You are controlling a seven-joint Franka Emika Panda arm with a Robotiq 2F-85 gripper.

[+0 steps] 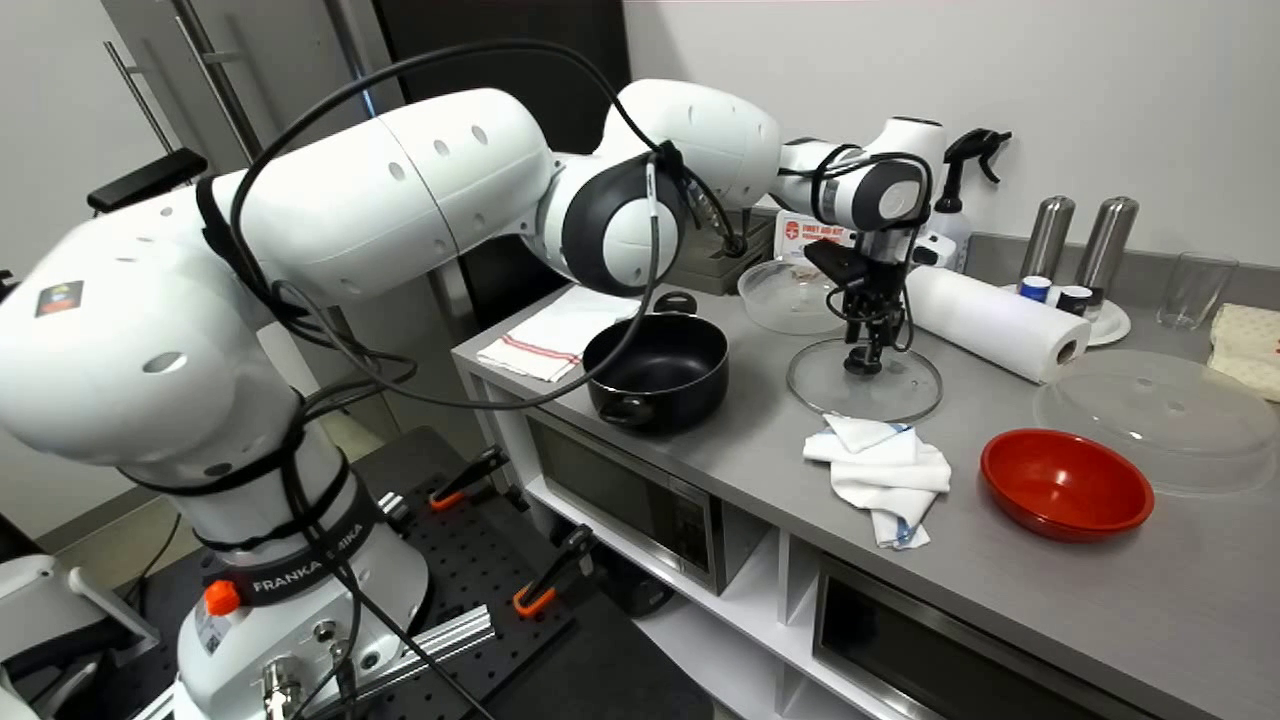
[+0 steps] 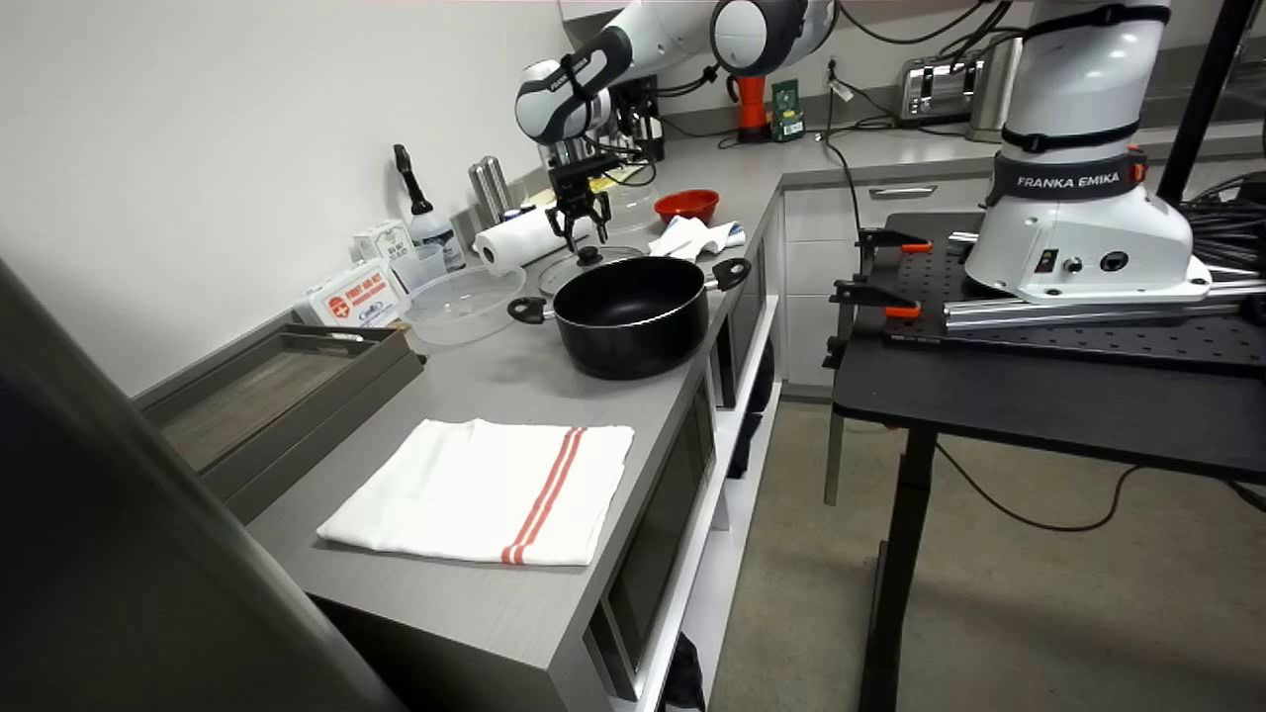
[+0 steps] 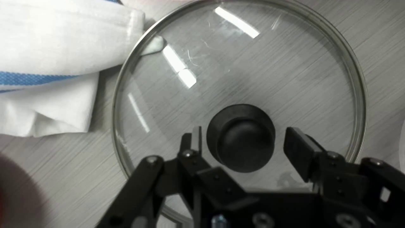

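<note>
A glass lid (image 3: 303, 68) with a metal rim and a round black knob (image 3: 246, 142) lies flat on the grey counter. My gripper is over it, its fingers parted on either side of the knob with a visible gap on both sides. In exterior view 1 the gripper (image 1: 872, 336) points straight down at the lid (image 1: 816, 390). The black pot (image 1: 663, 396) stands uncovered on the counter nearer the arm's base; exterior view 2 shows its empty inside (image 2: 629, 293).
A crumpled white cloth (image 1: 882, 474) touches or nearly touches the lid's edge. Close by are a red bowl (image 1: 1065, 486), a paper towel roll (image 1: 996, 324) and a clear plastic cover (image 1: 792, 298). A folded striped towel (image 2: 487, 492) lies past the pot.
</note>
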